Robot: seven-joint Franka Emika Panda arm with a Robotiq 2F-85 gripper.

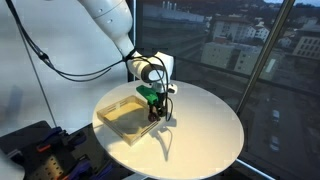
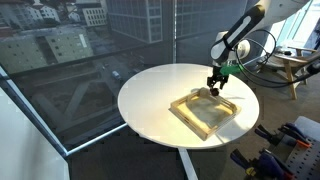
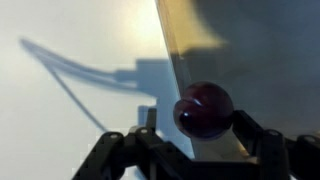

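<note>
A dark reddish-purple round object (image 3: 203,110) is between the fingers of my gripper in the wrist view. A gap shows between it and the left finger, while the right finger is close to its other side. The fingers stand part open. The round object overlaps the edge of a shallow tan tray (image 3: 176,50). In exterior view 1, my gripper (image 1: 154,107) is at the right side of the tray (image 1: 112,112), with the dark object (image 1: 154,115) below it. Whether that object touches the tray, I cannot tell.
The tray stands on a white oval table (image 1: 205,125), whose right part is bare. Black cables (image 1: 80,77) loop along the arm. A light wooden chair stands near the table, and large windows rise behind it.
</note>
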